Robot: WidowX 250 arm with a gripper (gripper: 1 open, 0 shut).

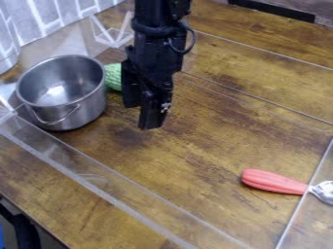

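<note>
The black gripper (pixel 148 102) hangs over the table just right of a steel pot (pixel 62 89), its fingers pointing down; whether they are open or shut is unclear. A light green object (pixel 116 78) lies behind the gripper, partly hidden by it. A red-handled utensil (pixel 277 181) with a metal head lies at the lower right.
The wooden table (pixel 196 195) is clear in the middle and at the back right. Clear panels or edges run along the left and the lower right.
</note>
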